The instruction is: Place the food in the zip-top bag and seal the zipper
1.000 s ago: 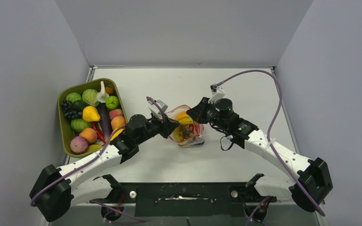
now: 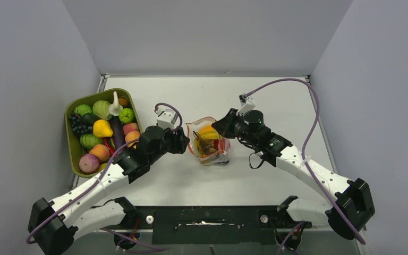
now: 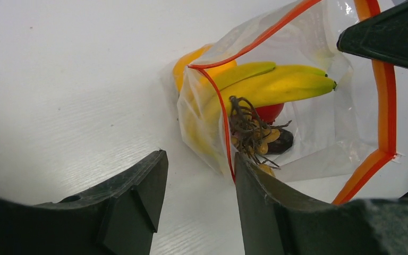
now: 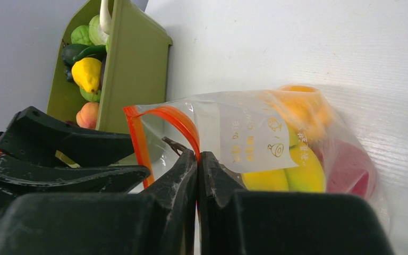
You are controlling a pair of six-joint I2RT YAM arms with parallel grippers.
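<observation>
The clear zip top bag (image 2: 226,159) with an orange-red rim stands mouth open mid-table. Bananas (image 3: 281,87), a dark-stemmed bunch (image 3: 249,127), something red (image 3: 270,112) and an orange-yellow item (image 3: 191,59) lie inside it. My right gripper is shut on the bag's rim, holding that side up. At the opposite side of the mouth, my left gripper is open. Its fingers (image 4: 119,177) reach the bag's rim in the right wrist view; whether the rim runs between them I cannot tell.
A green bin (image 2: 72,146) full of produce stands at the left, close behind my left arm. The white table (image 2: 276,106) is clear behind the bag, in front of it and at the right.
My left gripper was over the bag's mouth about a second ago; it has since drawn back left and turned. The dark-stemmed bunch shows clearly now. The right arm has barely moved.
</observation>
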